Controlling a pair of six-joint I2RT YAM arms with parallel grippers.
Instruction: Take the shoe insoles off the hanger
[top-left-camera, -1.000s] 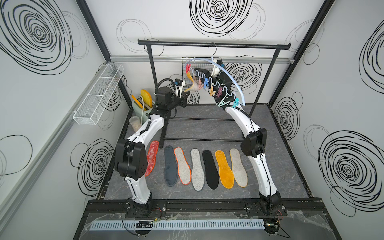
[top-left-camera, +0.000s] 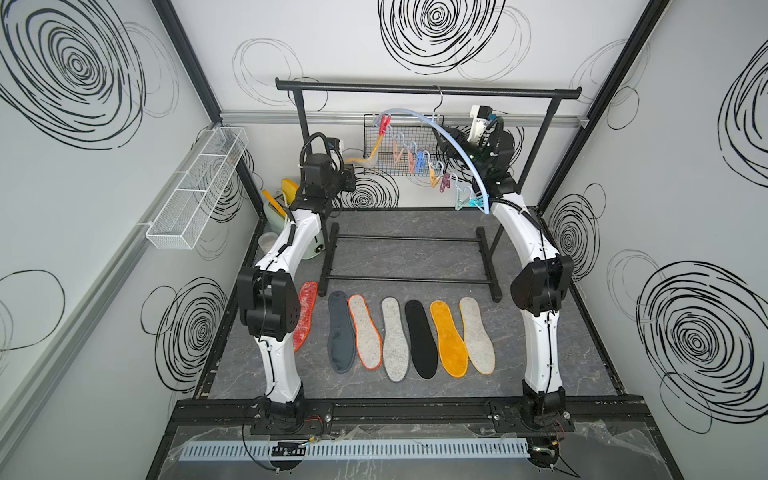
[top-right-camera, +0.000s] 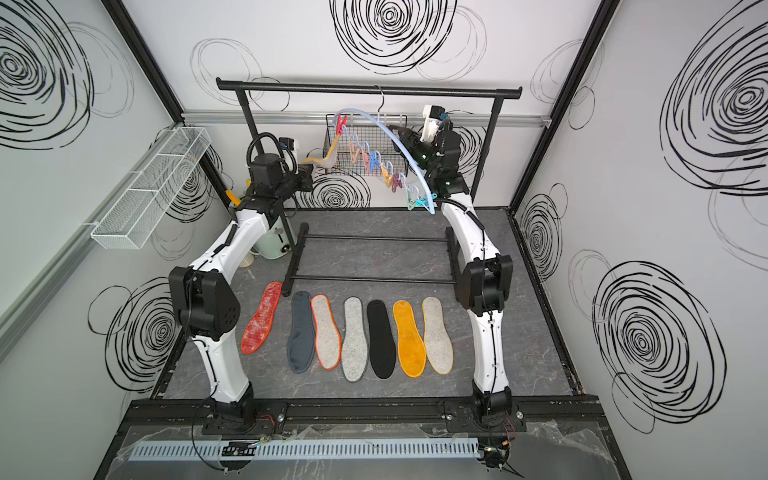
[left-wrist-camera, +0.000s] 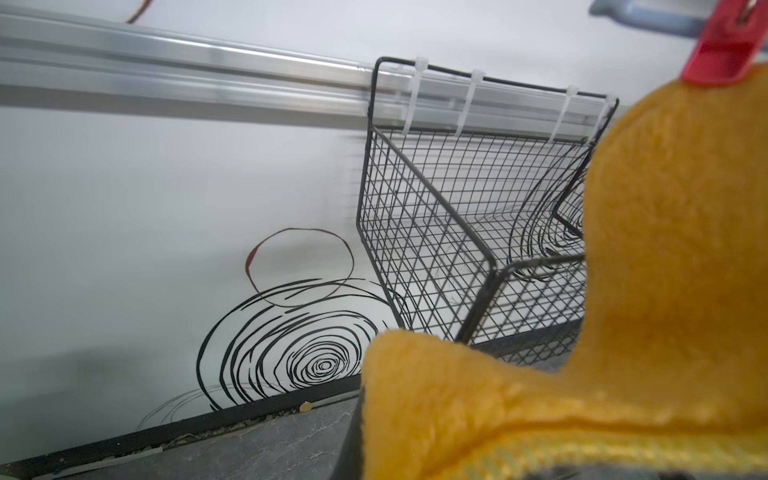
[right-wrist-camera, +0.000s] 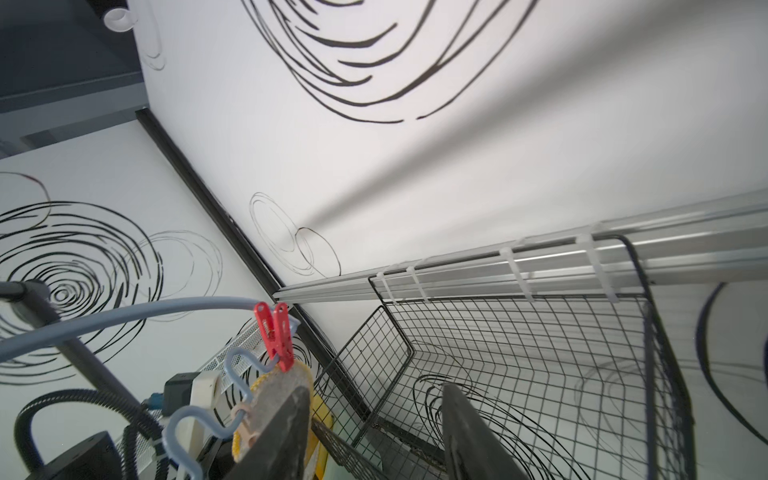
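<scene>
A yellow fleece insole (left-wrist-camera: 672, 264) hangs from a red clip (left-wrist-camera: 724, 44) at the left end of the blue hanger (top-right-camera: 400, 144). Its lower end is bent sideways to my left gripper (top-left-camera: 349, 177), which is shut on it; the fingertips are hidden behind the fleece in the left wrist view. My right gripper stands open with nothing between its fingers, beside the hanger, which carries several empty pastel clips along its lower part.
A wire basket (left-wrist-camera: 424, 192) is fixed to the back wall. A black rack (top-left-camera: 504, 92) bears the hanger. Several loose insoles (top-left-camera: 421, 340) lie along the front floor. A white shelf (top-left-camera: 180, 236) is on the left wall.
Both arms have moved: the left gripper left with the insole's end, bending it out, and the right gripper to the right and up. The hanger has shifted right.
</scene>
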